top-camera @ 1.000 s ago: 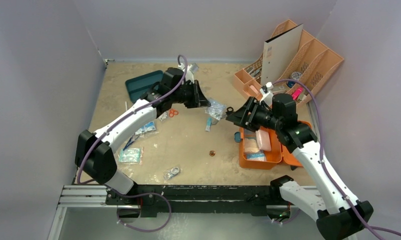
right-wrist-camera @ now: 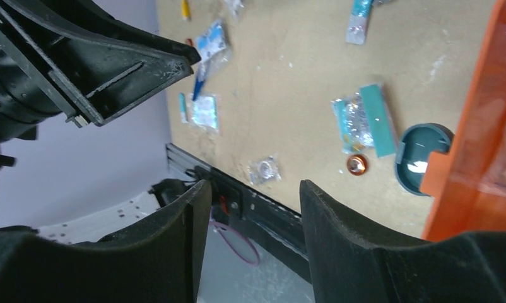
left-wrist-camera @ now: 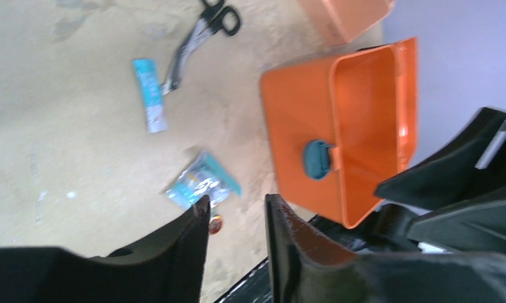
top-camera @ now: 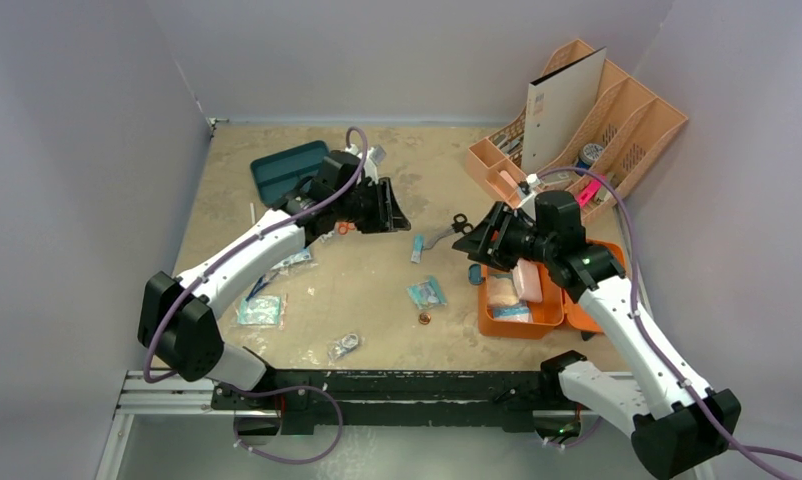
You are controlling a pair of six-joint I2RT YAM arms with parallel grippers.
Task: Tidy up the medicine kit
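A small clear bag with blue and teal contents (top-camera: 427,293) lies on the table left of the orange medicine box (top-camera: 517,328). It also shows in the right wrist view as a clear packet (right-wrist-camera: 363,121). My left gripper is open above the table, its fingers apart and empty. The right gripper is open too, nothing between its fingers, over the box's far left corner. In the top view, the box holds a beige packet (top-camera: 502,292) and a pink packet (top-camera: 526,281). Scissors (top-camera: 445,234) and a blue-white tube (top-camera: 417,249) lie between the arms.
A copper-coloured roll (top-camera: 424,319) sits just below the bag. Several packets, including a pale green one (top-camera: 261,311), lie at the left. A teal tray (top-camera: 282,172) and an orange rack (top-camera: 637,120) stand at the back. Mid-table is largely clear.
The clear bag was at the left gripper's tips, and now lies lower on the table. The left gripper has shifted slightly left and its fingers have parted.
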